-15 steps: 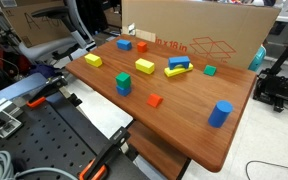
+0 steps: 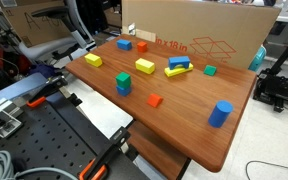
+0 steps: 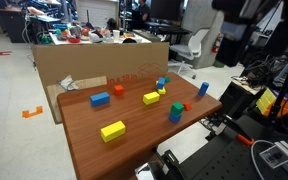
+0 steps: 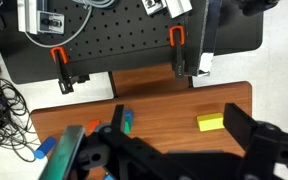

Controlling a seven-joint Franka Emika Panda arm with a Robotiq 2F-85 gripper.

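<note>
My gripper hangs above the wooden table's near edge, its dark fingers spread wide with nothing between them. A yellow block [image 4: 211, 122] lies on the wood below, toward the right finger in the wrist view. A green block [image 2: 123, 79] sits on a blue block [image 2: 123, 90] near the front edge. Farther back, a blue block [image 2: 178, 62] rests on a yellow block [image 2: 178, 71]. Another yellow block [image 2: 145, 64] lies alone, and a flat red piece [image 2: 155, 100] is nearer the front. The blue cylinder [image 2: 220, 113] stands upright at the right end.
A blue block [image 3: 99, 99] and a small red block [image 3: 119, 90] lie toward the back. A small green block [image 2: 210, 70] is near the upright cardboard panel [image 3: 84, 70] behind the table. The black perforated base [image 4: 114, 40] has clamps along its edge. The table's middle has free room.
</note>
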